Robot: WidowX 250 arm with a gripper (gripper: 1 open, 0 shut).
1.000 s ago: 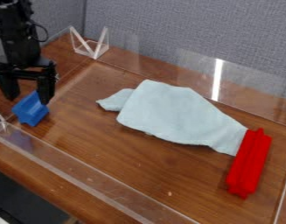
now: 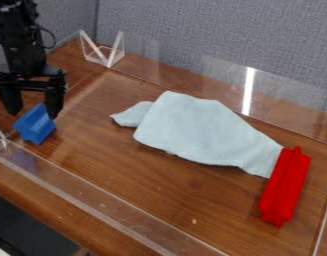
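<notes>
My black gripper [image 2: 30,95] is at the upper left, its fingers pointing down just above and beside a small blue block [image 2: 35,124] on the wooden table [image 2: 152,190]. The fingers appear apart, with nothing visible between them; whether the block touches them is unclear. A pale cloth [image 2: 206,130] lies spread over the middle right. A red elongated object [image 2: 285,186] lies at the right end of the cloth.
Clear plastic walls edge the table along the front and back, with a white bracket [image 2: 103,50] at the back left corner. The middle front of the table is bare.
</notes>
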